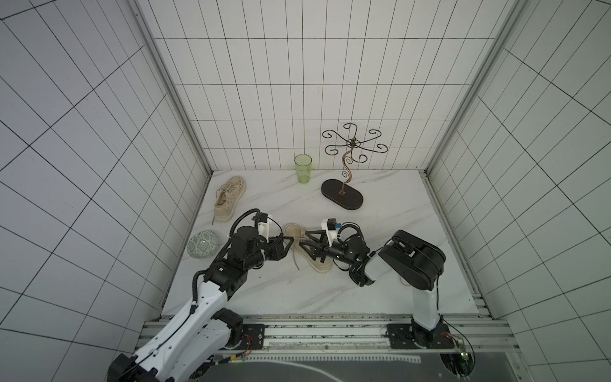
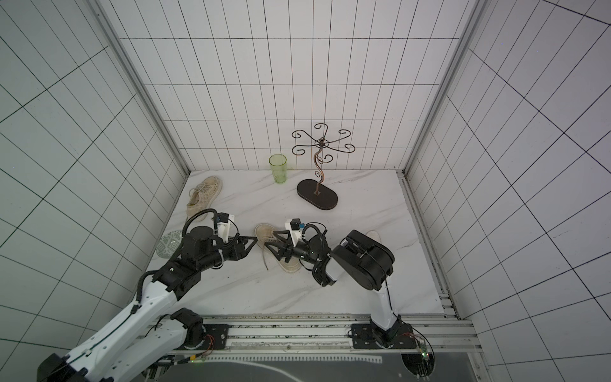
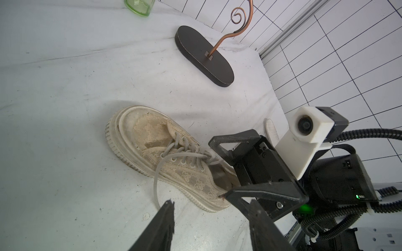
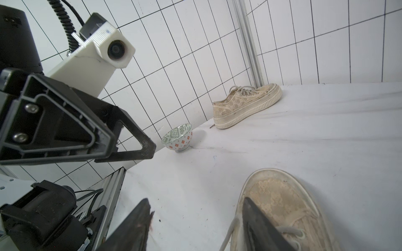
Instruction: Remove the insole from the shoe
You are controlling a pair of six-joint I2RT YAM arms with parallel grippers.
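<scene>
A beige canvas shoe [image 3: 138, 138] lies on its sole in mid-table, toe [image 4: 276, 192] toward the back left, a long lace trailing beside it. My right gripper [image 1: 310, 244] hangs open just above its laces and opening [image 3: 219, 177], with nothing held that I can see; the inside is mostly hidden by it. My left gripper is open and empty, left of the shoe and a little above the table.
A second shoe [image 4: 242, 108] and a patterned bowl [image 4: 178, 138] are at the left. A green glass [image 1: 303, 168] and a metal stand [image 1: 337, 197] are at the back. A pale flat piece [image 3: 271, 129] lies at the right. The front middle is clear.
</scene>
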